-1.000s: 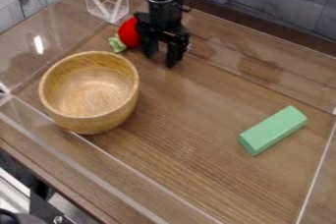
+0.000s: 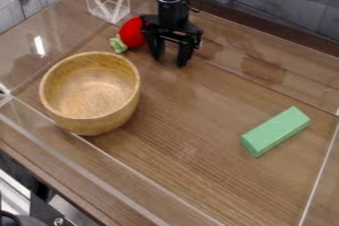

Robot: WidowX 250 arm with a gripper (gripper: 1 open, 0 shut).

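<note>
My black gripper [image 2: 171, 36] reaches down from the top centre of the camera view, low over the wooden table. A red object [image 2: 130, 30] with a pale green end [image 2: 118, 45] lies just left of it, partly behind it. I cannot tell whether the fingers are open or shut, or whether they touch that object.
A wooden bowl [image 2: 89, 71] stands at the left. A green block [image 2: 276, 132] lies at the lower right. A clear, angular item sits at the top left. The middle and front right of the table are otherwise clear.
My gripper has shifted slightly and now reaches a little farther right. The red object, bowl and green block look essentially unmoved.
</note>
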